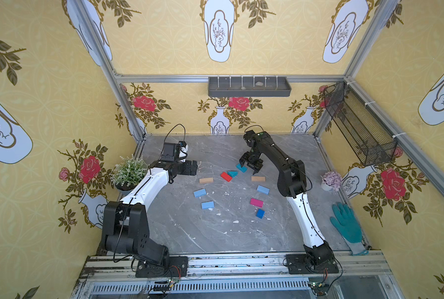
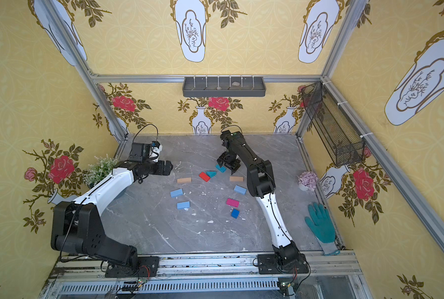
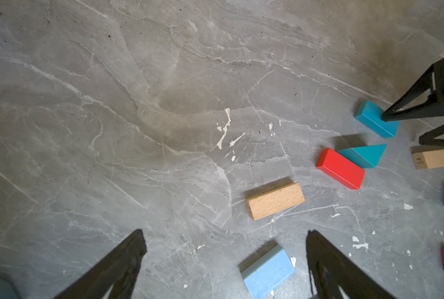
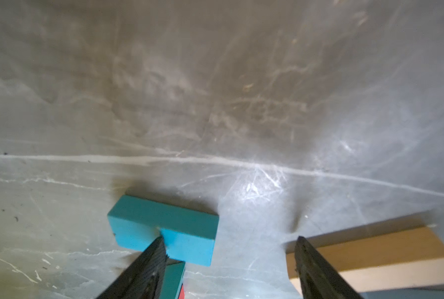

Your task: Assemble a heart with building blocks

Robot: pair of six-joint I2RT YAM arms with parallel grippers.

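My right gripper is open, with bare table between its fingertips. Its left finger overlaps the teal rectangular block in the right wrist view; contact is unclear. A teal triangular block lies against the red block, just nearer than the teal rectangle. Open and empty, my left gripper hangs over the left of the table. A wooden block and light blue blocks lie to its right. Another wooden block sits by the right gripper's other finger.
Farther forward on the right lie a light blue block, a magenta block and a dark blue block. A potted plant, pink flowers and a teal glove line the sides. The central front table is clear.
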